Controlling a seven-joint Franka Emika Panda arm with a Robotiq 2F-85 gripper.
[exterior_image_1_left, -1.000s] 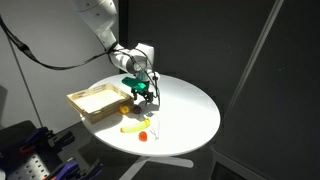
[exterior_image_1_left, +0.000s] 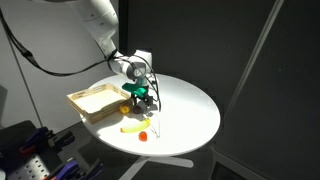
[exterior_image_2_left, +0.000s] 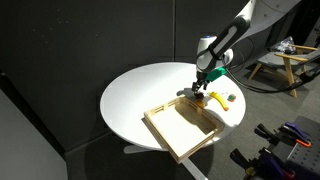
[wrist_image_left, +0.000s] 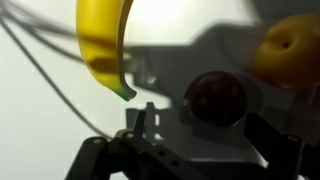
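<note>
A dark red round fruit (wrist_image_left: 216, 98), perhaps a plum, lies on the white table in the wrist view. My gripper is open over it, one finger to either side, with clear space left of the fruit and the right finger closer to it. From the first exterior view, the same dark fruit (exterior_image_1_left: 137, 109) shows just under the gripper. An orange fruit (wrist_image_left: 288, 52) sits close by on the right in the wrist view. At upper left there is a yellow banana (wrist_image_left: 100, 40) with a green tip. Whether the fingers touch the dark fruit, I cannot tell.
A shallow wooden tray (exterior_image_2_left: 180, 128) stands on the round white table (exterior_image_1_left: 190, 108), beside the fruit. A red round item (exterior_image_1_left: 143, 136) lies near the front edge, past the banana. The table's right side, in the first exterior view, is bare.
The arm and gripper have come down slightly toward the dark fruit. Tray and fruit look unmoved.
</note>
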